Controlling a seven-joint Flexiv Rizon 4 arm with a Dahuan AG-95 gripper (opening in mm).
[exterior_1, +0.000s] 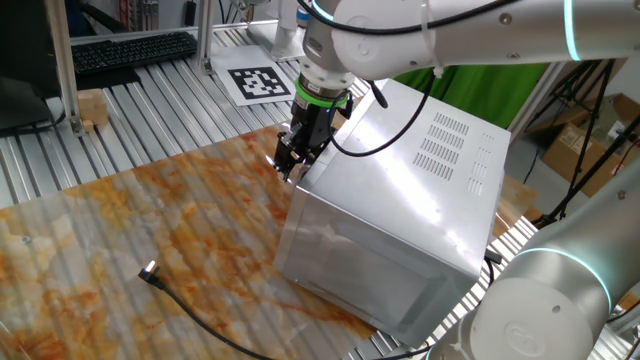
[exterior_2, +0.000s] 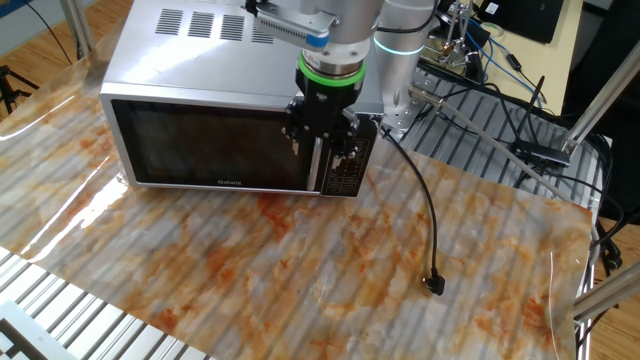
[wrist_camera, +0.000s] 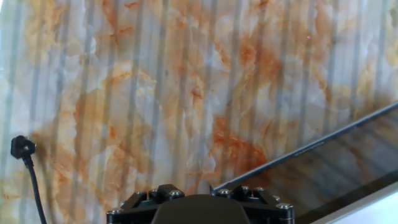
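A silver microwave (exterior_1: 400, 200) with a dark front door (exterior_2: 215, 145) stands on the marbled sheet. Its door is shut in exterior view 2. At the control-panel end of the front, my gripper (exterior_2: 320, 150) points down over the upright silver door handle (exterior_2: 315, 172). The fingers appear spread, one to each side of the handle, with a gap between them. In the wrist view the handle's end (wrist_camera: 205, 186) shows between the fingers of my gripper. Whether either finger touches it is hidden.
A black power plug (exterior_2: 434, 284) on its cable lies on the marbled sheet (exterior_2: 300, 270), away from the gripper. The sheet in front of the door is clear. A black cable (exterior_1: 395, 140) hangs by the arm. A marker board (exterior_1: 255, 84) and keyboard (exterior_1: 135, 52) lie beyond.
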